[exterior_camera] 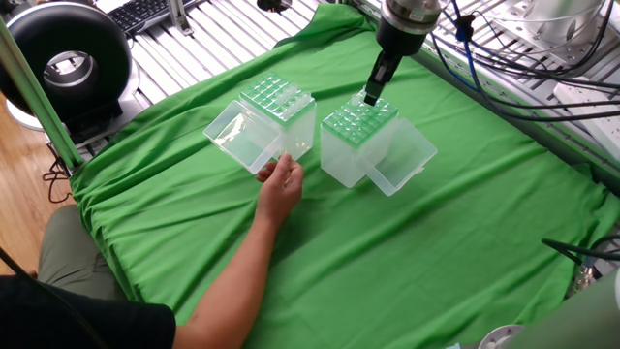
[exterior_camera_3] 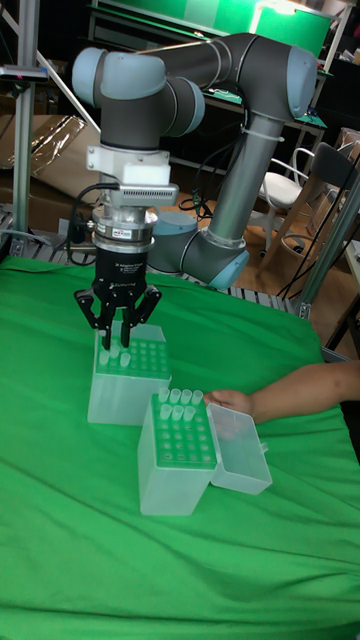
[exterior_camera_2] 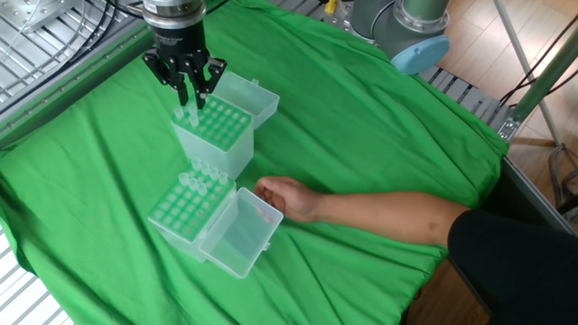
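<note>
My gripper (exterior_camera_2: 191,103) points straight down at one corner of the rear translucent tip box (exterior_camera_2: 200,149). Its two fingers (exterior_camera_3: 112,330) stand close together with a narrow gap, low among a few clear pipette tips (exterior_camera_3: 126,359) in the green rack (exterior_camera_3: 151,350). Whether a tip is pinched between them cannot be made out. A second translucent box (exterior_camera_3: 170,490), nearer in that view, has its own green rack (exterior_camera_3: 183,445) with several clear tips (exterior_camera_2: 199,177) along one end. Both lids are open: one lid (exterior_camera_2: 242,233) hangs beside the second box, the other lid (exterior_camera: 402,158) beside the rear box.
A person's hand (exterior_camera: 281,180) touches the second box's lid area, the forearm (exterior_camera_2: 388,218) reaching across the cloth. The green cloth (exterior_camera: 465,252) is wrinkled but clear elsewhere. Cables (exterior_camera: 542,102) hang near the metal frame behind the arm.
</note>
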